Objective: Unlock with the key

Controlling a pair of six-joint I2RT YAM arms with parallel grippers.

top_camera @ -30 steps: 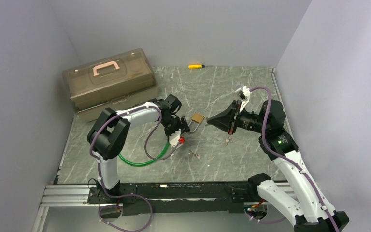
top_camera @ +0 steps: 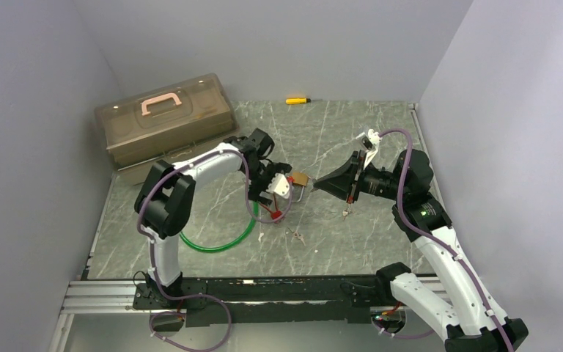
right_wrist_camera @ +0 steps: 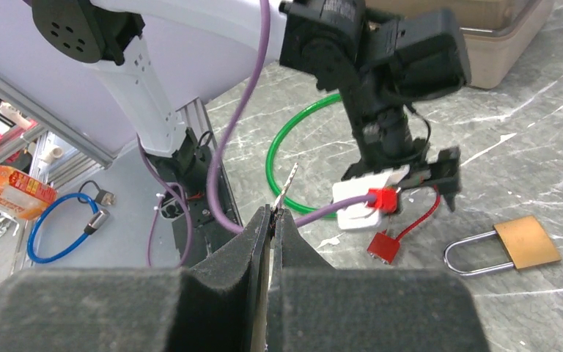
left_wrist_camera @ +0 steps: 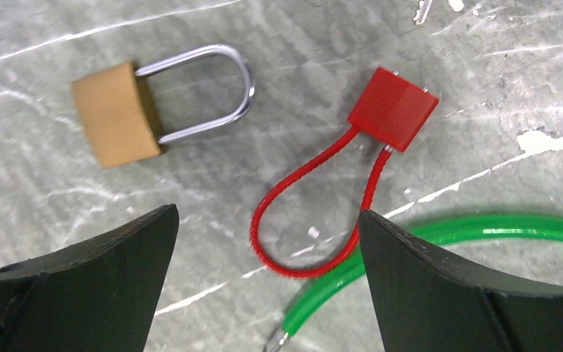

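A brass padlock [top_camera: 300, 178] [left_wrist_camera: 114, 117] [right_wrist_camera: 526, 240] with a steel shackle lies flat on the marble. A red lock with a cord loop [top_camera: 276, 215] [left_wrist_camera: 392, 110] [right_wrist_camera: 385, 248] lies beside it. My left gripper [top_camera: 271, 187] hovers over both, fingers open with nothing between. My right gripper [top_camera: 317, 184] is held in the air right of the padlock, shut on a slim metal piece [right_wrist_camera: 287, 185], likely a key, its tip pointing out between the fingertips. Loose keys [top_camera: 297, 236] lie near the front.
A green cable lock, its loop [top_camera: 216, 248] open, lies left of the other locks. A brown toolbox [top_camera: 161, 125] fills the back left, and a yellow screwdriver [top_camera: 297, 101] lies at the back. Walls border the sides and back; open marble remains at back centre.
My left gripper and its wrist have shifted about over the locks, now further back, uncovering more of the red lock in the top view. The right arm is still.
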